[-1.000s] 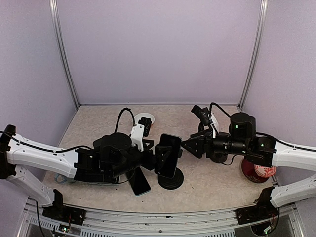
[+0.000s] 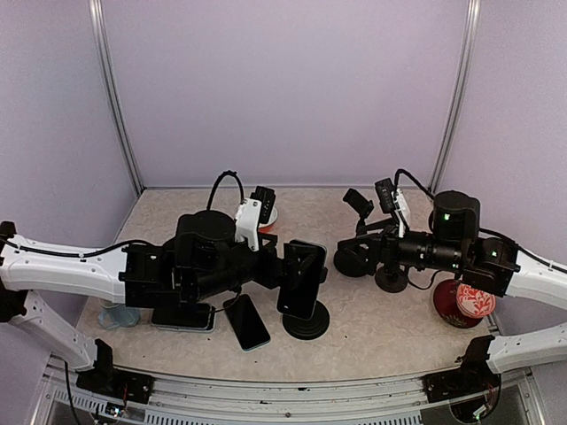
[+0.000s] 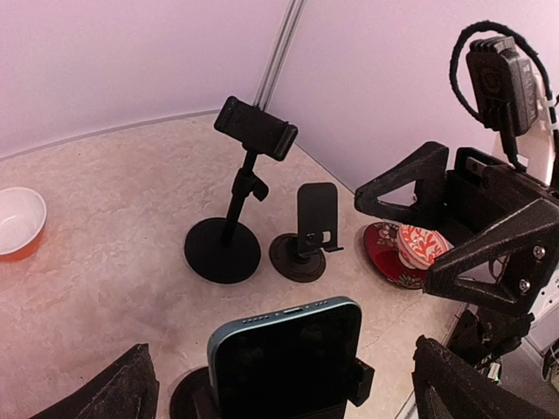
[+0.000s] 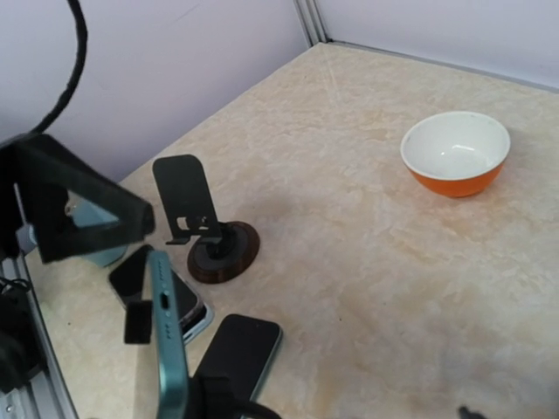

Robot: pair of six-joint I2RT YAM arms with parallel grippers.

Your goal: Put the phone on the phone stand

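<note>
The phone (image 2: pixel 302 282) rests upright, leaning back on the black stand with round base (image 2: pixel 306 326), at table centre; its teal edge (image 4: pixel 171 349) shows in the right wrist view. My left gripper stands open around the top of the phone, fingers apart on either side in the left wrist view. My right gripper (image 2: pixel 361 252) is open, off to the right of the phone; its two fingers show empty in the left wrist view.
Other phones (image 2: pixel 248 322) lie left of the stand. More stands (image 3: pixel 223 253) are behind on the right. An orange bowl (image 4: pixel 454 179) sits at the back, a red patterned dish (image 2: pixel 456 310) at the right. The back middle is clear.
My right gripper has moved up and rightward, away from the phone. My left gripper has risen slightly. The phone has stayed in place on the stand.
</note>
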